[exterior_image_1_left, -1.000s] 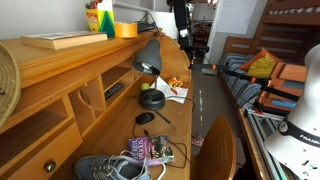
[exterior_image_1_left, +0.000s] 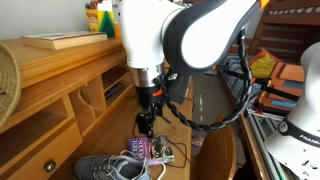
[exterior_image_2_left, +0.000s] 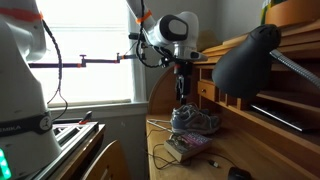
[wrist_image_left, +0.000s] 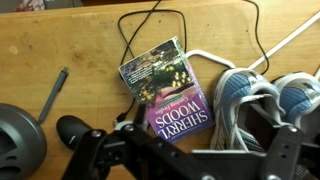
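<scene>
A paperback book (wrist_image_left: 165, 95) with white lettering on purple lies on the wooden desk in the wrist view. Just beside it, a pair of grey shoes (wrist_image_left: 238, 103) with pale laces sits to the right. My gripper is open at the bottom of that view, its fingers apart above the book's lower edge. In exterior view 1 the gripper (exterior_image_1_left: 146, 126) points down over the book (exterior_image_1_left: 158, 152), close to the shoes (exterior_image_1_left: 97, 168). Exterior view 2 shows the gripper (exterior_image_2_left: 182, 93) above the book, with the shoes behind.
A black cable (wrist_image_left: 126, 42) runs around and under the book. A dark mouse (wrist_image_left: 70, 130) and a round dark pan are to the left. A grey lamp head (exterior_image_2_left: 248, 62) hangs over the desk. Drawers (exterior_image_1_left: 50, 165) line the back.
The arm has come from the far end of the desk toward the camera and down, and now hangs over the book. Book and shoes appear unmoved.
</scene>
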